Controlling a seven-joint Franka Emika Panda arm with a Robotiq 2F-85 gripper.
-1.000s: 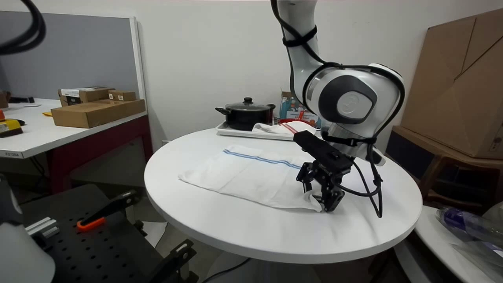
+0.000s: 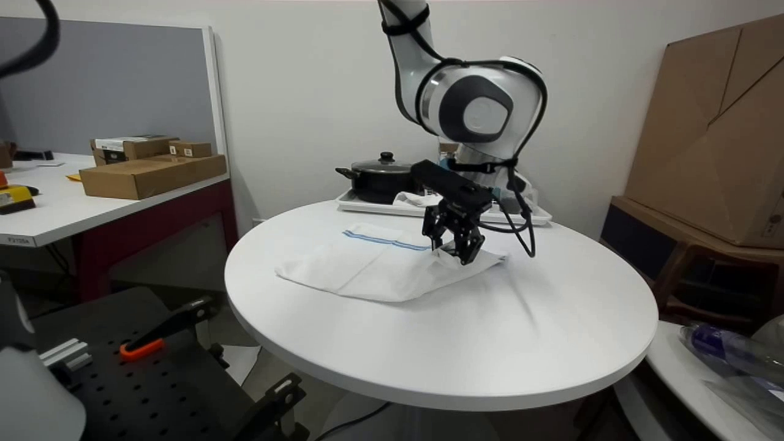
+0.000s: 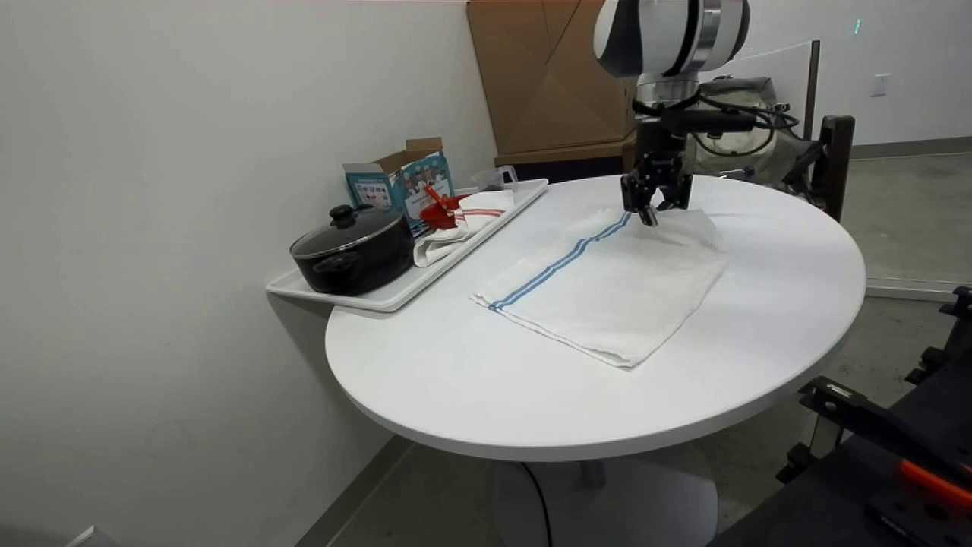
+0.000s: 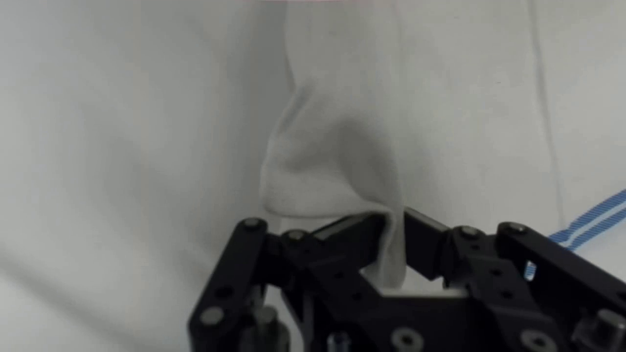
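A white towel with a blue double stripe lies on the round white table, mostly flat. In the second exterior view the towel reaches toward the near side, its stripe running along the pot side. My gripper is low over the towel's far-right part, where the cloth is lifted and folded over. From the wrist, a thin fold of towel shows pinched between the fingertips of my gripper, with a flap of cloth spreading out ahead of them. In the second exterior view, my gripper hides the pinched part.
A white tray along the wall side holds a black lidded pot, a red-striped cloth, a red item and a blue box. The table's front and right areas are bare.
My gripper has moved left and toward the back, carrying the towel's right corner with it. That side of the towel is now folded inward, and the table's right front is clear.
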